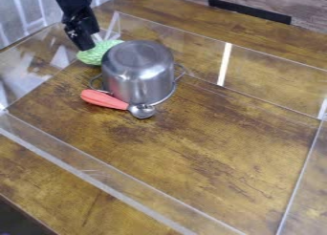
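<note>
My black gripper (82, 38) is at the upper left, just above and left of a light green textured item (95, 53); it stands open, as far as its small dark shape shows. A steel pot (138, 67) with wire handles sits upside down right of the green item, partly in front of it. A spoon with a red handle (105, 99) and metal head lies in front of the pot.
A wooden table (205, 162) is edged by clear plastic borders and marked with a white tape strip (225, 62). The right and front of the table are clear.
</note>
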